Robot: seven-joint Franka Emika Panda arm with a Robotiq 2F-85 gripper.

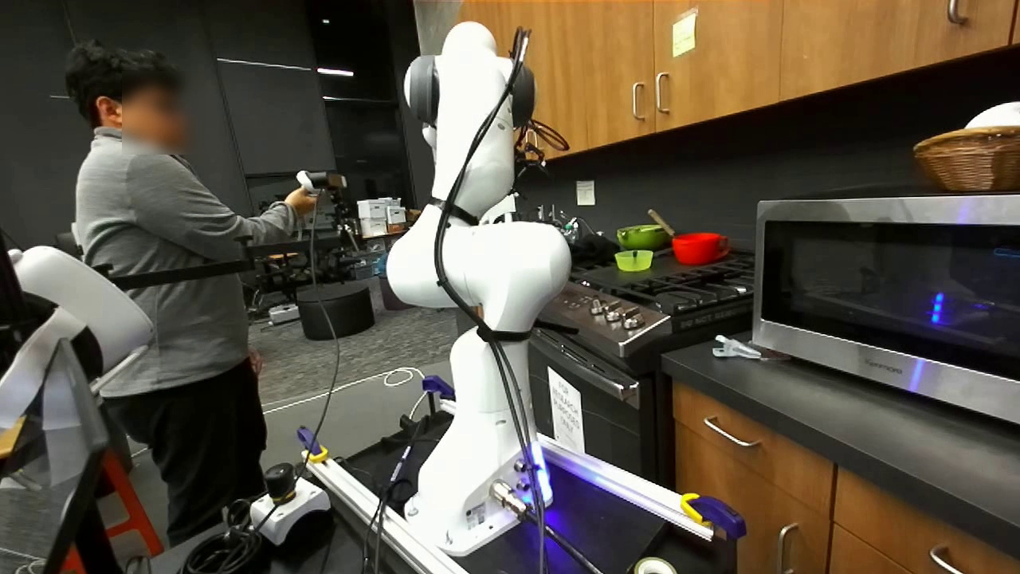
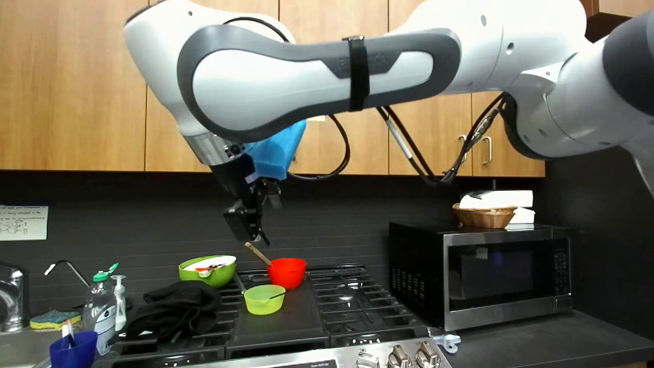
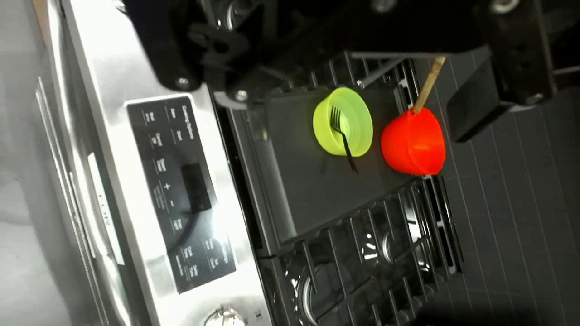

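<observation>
My gripper (image 2: 252,228) hangs in the air above the stove, pointing down and well clear of the cookware. Its fingers stand open with nothing between them; the fingers (image 3: 478,106) are spread wide in the wrist view. Below sits a light green bowl (image 3: 326,133) with a black fork (image 3: 346,142) leaning in it. Beside the bowl, towards the wall, a red pot (image 3: 413,144) has a wooden handle (image 3: 429,84) sticking out. A larger green bowl (image 2: 214,277) at the back left of the stove holds something white and red.
Dark cloth (image 2: 174,309) lies left on the stove. A soap bottle (image 2: 101,303) and a blue cup (image 2: 73,349) stand by the sink. On the right are a microwave (image 2: 509,276) and a white clip (image 2: 447,341). The flat griddle's front (image 3: 321,206) is bare.
</observation>
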